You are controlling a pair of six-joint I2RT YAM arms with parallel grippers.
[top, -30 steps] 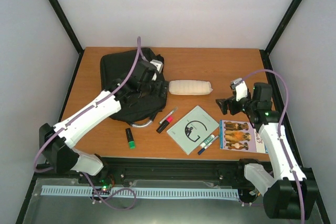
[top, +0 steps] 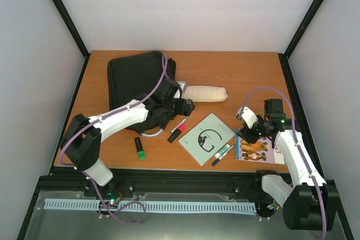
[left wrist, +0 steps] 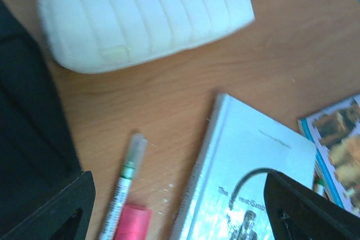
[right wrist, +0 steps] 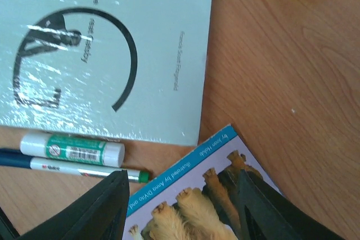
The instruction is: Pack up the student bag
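A black bag (top: 129,80) lies at the back left, with a cream padded pouch (top: 203,93) beside it. My left gripper (top: 185,107) hovers above the bag's right edge, fingers apart and empty, over a pen (left wrist: 119,195) and pink marker (left wrist: 133,223). A white book (top: 206,139) lies centrally; beside it are a glue stick (right wrist: 73,149) and a blue pen (right wrist: 84,168). My right gripper (top: 242,134) is above an animal-picture booklet (right wrist: 191,206), fingers apart with nothing visibly between them.
A black-and-green marker (top: 139,148) lies at the front left. The wooden table (top: 247,71) is clear at the back right.
My left gripper has moved right toward the pens and pouch's near side. My right gripper has moved down toward the front, over the booklet.
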